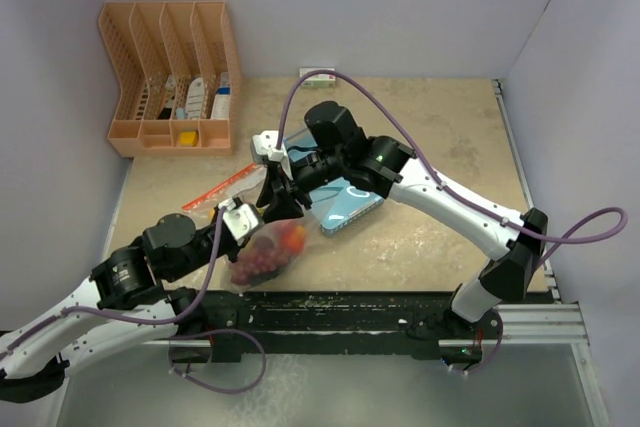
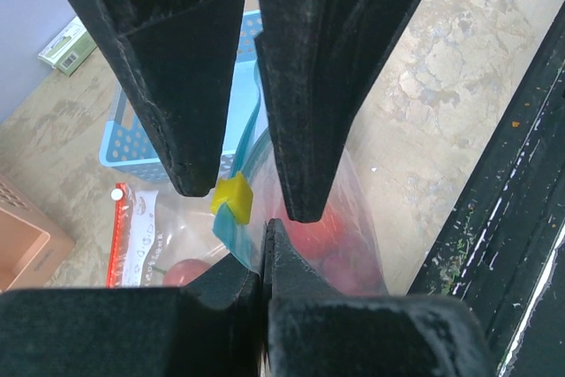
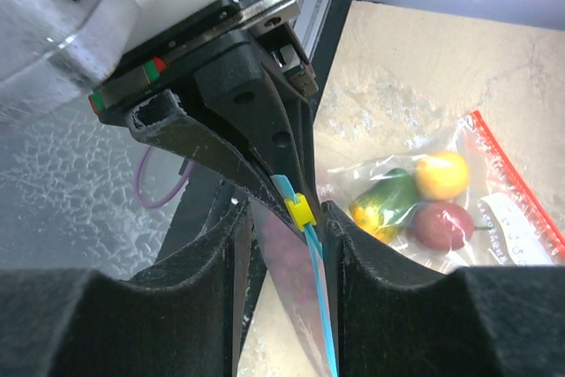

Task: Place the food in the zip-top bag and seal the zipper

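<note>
A clear zip bag (image 1: pixel 268 252) with a blue zip edge holds red and orange food; beside it in the top view are both grippers. In the right wrist view my left gripper is shut on the blue zip edge (image 3: pixel 320 297), close to the yellow slider (image 3: pixel 301 212). My right gripper stands open, its fingers (image 3: pixel 332 236) on either side of the slider without closing on it. From the left wrist, the slider (image 2: pixel 233 198) shows between the spread right fingers, just beyond my left fingertips (image 2: pixel 274 249).
A second clear bag with a red zip (image 3: pixel 521 183) lies flat, with toy vegetables in it. Behind the right arm sits a blue basket (image 1: pixel 350 205). An orange divided rack (image 1: pixel 150 142) stands back left. The table's right side is clear.
</note>
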